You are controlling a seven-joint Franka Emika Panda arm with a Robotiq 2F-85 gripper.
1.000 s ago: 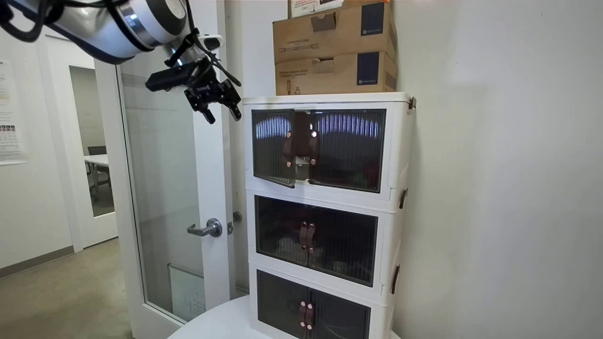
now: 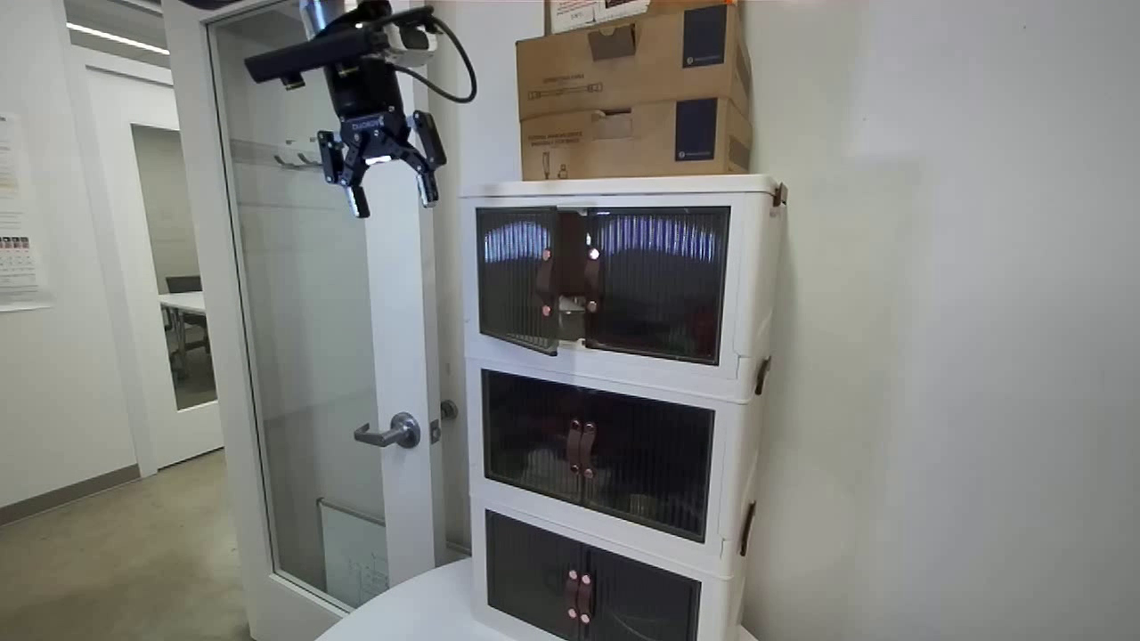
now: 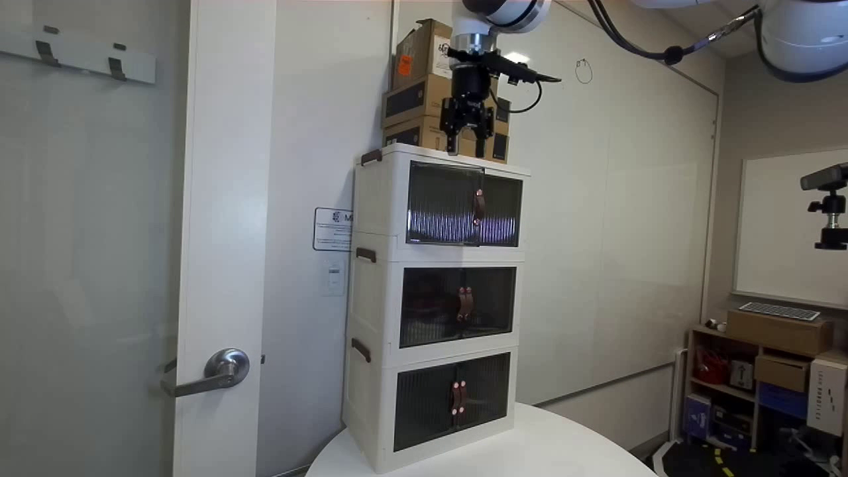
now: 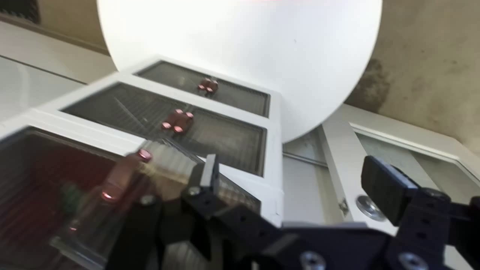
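A white three-tier cabinet [image 2: 620,376] with dark ribbed doors stands on a round table. Its top left door [image 2: 517,279] is swung slightly outward, leaving a gap beside the top right door [image 2: 657,283]. Brown strap handles with copper studs sit at the inner door edges; one top handle [image 4: 121,174] shows in the wrist view. My gripper [image 2: 397,203] hangs above and left of the cabinet in exterior view 1, fingers pointing down and spread. In exterior view 2 the gripper [image 3: 467,151] overlaps the cabinet's top edge. Nothing shows between its fingers.
Cardboard boxes [image 2: 631,96] are stacked on the cabinet top. A glass-panelled room door [image 2: 406,320] with a lever handle [image 2: 390,432] stands close on the left. The round white table [image 4: 243,40] is bare in front of the cabinet.
My gripper has turned from a slant to nearly straight down and shifted slightly left and up in exterior view 1. The cabinet doors look unchanged.
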